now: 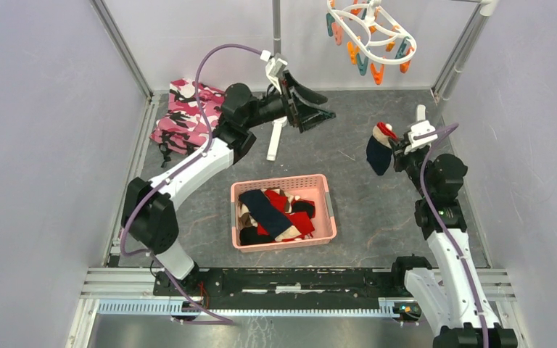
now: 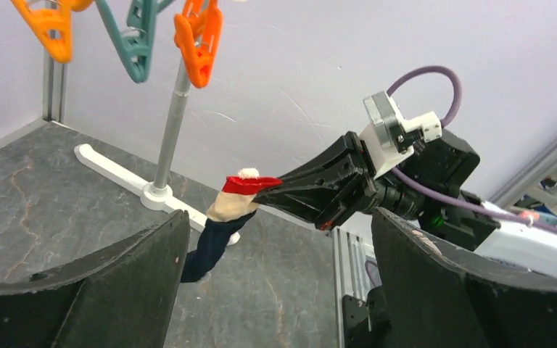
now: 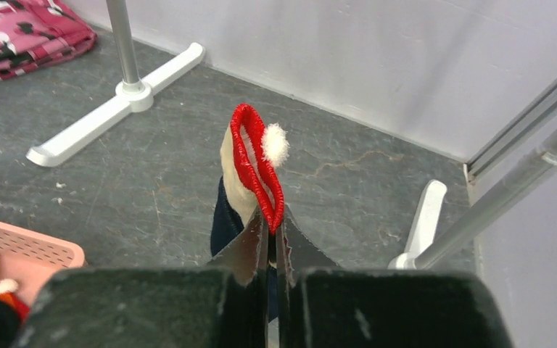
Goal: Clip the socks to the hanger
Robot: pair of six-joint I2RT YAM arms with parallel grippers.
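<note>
A sock (image 1: 379, 151), navy with cream band, red cuff and white pompom, hangs from my right gripper, which is shut on it near the cuff; in the left wrist view the sock (image 2: 216, 239) dangles below that gripper's tip. My left gripper (image 1: 312, 109) stands open and empty at the back middle, raised below and left of the white hanger (image 1: 399, 58). Orange and teal clips (image 2: 197, 47) hang from the hanger. More socks (image 1: 268, 214) lie in the pink basket (image 1: 279, 246).
Pink camouflage cloth (image 1: 185, 123) lies at the back left. Metal poles on white feet stand behind and at the right. Grey walls enclose the floor, which is clear right of the basket.
</note>
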